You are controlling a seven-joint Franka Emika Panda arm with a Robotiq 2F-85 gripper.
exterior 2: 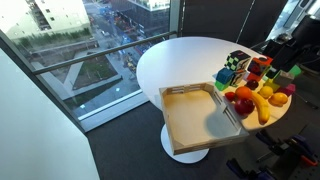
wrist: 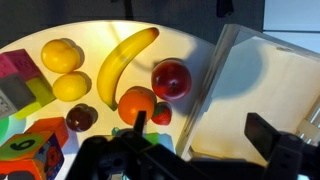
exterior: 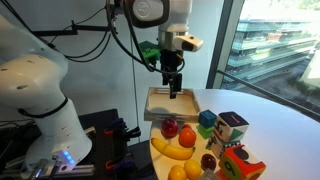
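Note:
My gripper [exterior: 172, 85] hangs above the table, near the open tray [exterior: 152, 100], touching nothing. In the wrist view its two dark fingers [wrist: 132, 155] stand wide apart at the lower edge, and the strawberry, the apple and part of the tray show between them. A dark red apple [wrist: 171, 79] lies beside the tray. Close to it are an orange [wrist: 136, 104], a strawberry [wrist: 161, 114] and a yellow banana [wrist: 124, 65]. Two yellow-orange fruits [wrist: 61, 56] and a small dark purple fruit [wrist: 79, 119] lie farther off.
Several coloured boxes and cubes [exterior: 238, 163] crowd the table past the fruit. The tray [exterior 2: 190, 105] is empty inside. Bare white tabletop [exterior 2: 185, 62] stretches behind it towards the window.

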